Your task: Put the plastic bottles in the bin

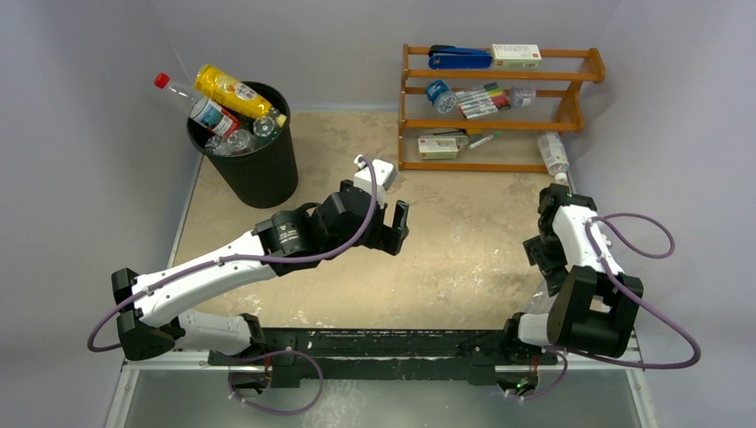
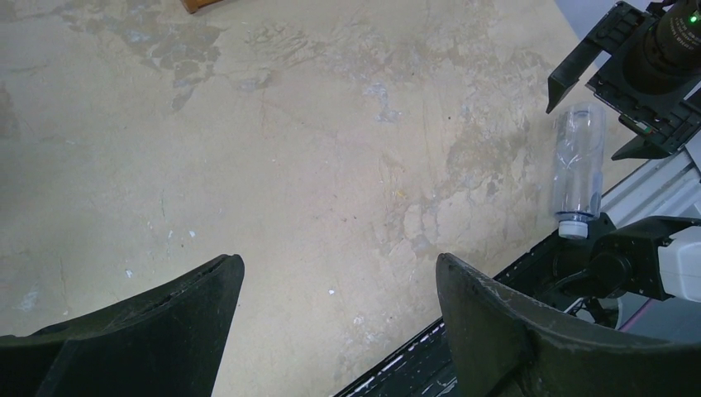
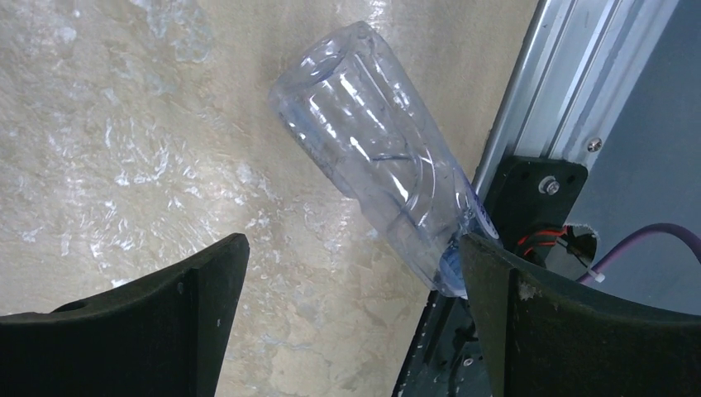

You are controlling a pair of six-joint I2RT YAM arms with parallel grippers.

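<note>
A clear plastic bottle lies on the table at the right front edge, under my right gripper (image 1: 544,263), which stands open above it; in the left wrist view the bottle (image 2: 577,165) has a white cap. My left gripper (image 1: 392,227) hangs over the middle of the table, open, with nothing between its fingers. The black bin (image 1: 258,174) at the back left holds several bottles, among them one with a red cap (image 1: 209,114) and a yellow one (image 1: 232,89). Another whitish bottle (image 1: 553,152) lies at the right end of the rack.
A wooden rack (image 1: 499,125) at the back holds a stapler, boxes, pens and small containers. The middle of the table (image 1: 455,259) is clear. Walls close in on both sides and behind; purple cables loop from both arms.
</note>
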